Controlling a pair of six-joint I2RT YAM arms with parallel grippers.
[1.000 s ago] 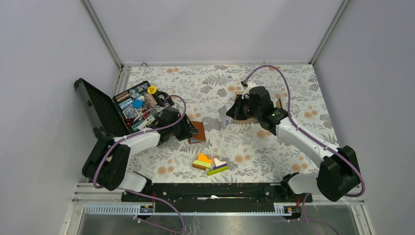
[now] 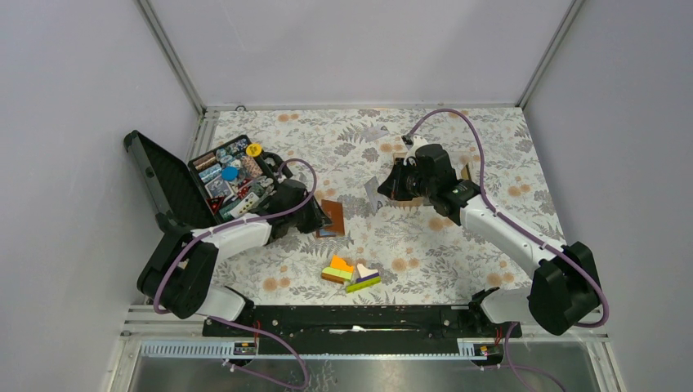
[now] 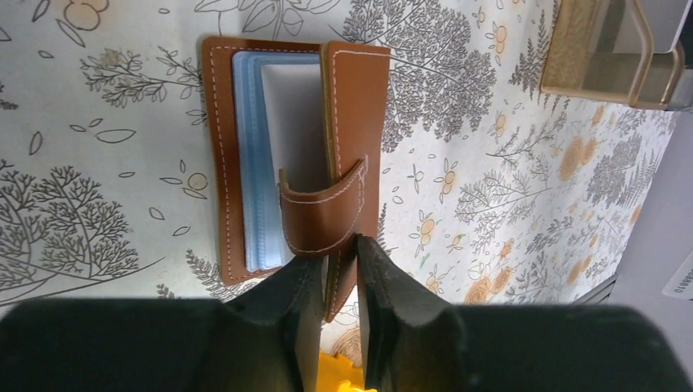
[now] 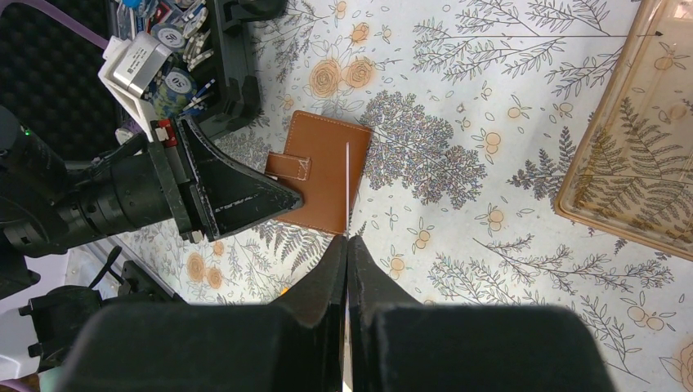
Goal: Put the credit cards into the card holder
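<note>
The brown leather card holder [image 2: 333,214] lies on the table, blue and white card sleeves [image 3: 249,163] showing in the left wrist view. My left gripper [image 2: 319,219] is at its strap [image 3: 319,212] and flap, fingertips close together around the flap's edge; whether they grip it is unclear. My right gripper is shut, with a thin pale edge [image 4: 347,188], apparently a card seen edge-on, rising from between its fingertips. In the top view a grey card [image 2: 372,193] shows at that gripper.
A tan translucent tray [image 4: 621,147] lies under the right arm. An open black case of small items [image 2: 221,175] fills the left back. Coloured blocks [image 2: 351,273] lie near the front edge. The table between is mostly clear.
My left gripper has shifted slightly toward the front and right over the card holder, and its fingers look closer together. The right arm is unchanged.
</note>
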